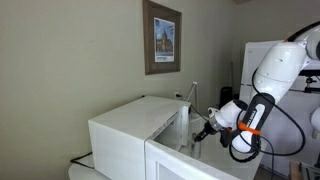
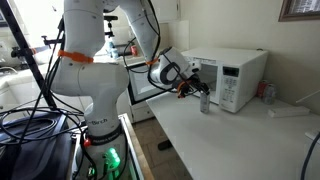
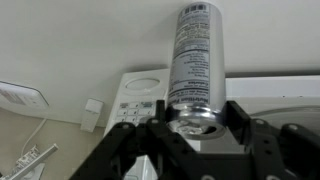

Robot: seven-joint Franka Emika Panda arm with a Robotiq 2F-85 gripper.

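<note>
A silver can [image 3: 197,60] with printed text on its side fills the upper middle of the wrist view. My gripper is shut on it, with one dark finger on each side near the can's round end. In exterior view 2 the can [image 2: 204,102] is upright below my gripper [image 2: 203,88], in front of the white microwave [image 2: 231,88]. Whether its base touches the table cannot be told. The microwave door [image 1: 180,163] stands open in exterior view 1, where the can [image 1: 196,148] shows only in part behind it.
The white table [image 2: 190,150] is largely bare in front of the microwave. A small jar-like object [image 2: 268,93] stands to the microwave's right in exterior view 2, and a thin rod [image 2: 309,94] lies farther right. A framed picture [image 1: 162,38] hangs on the wall.
</note>
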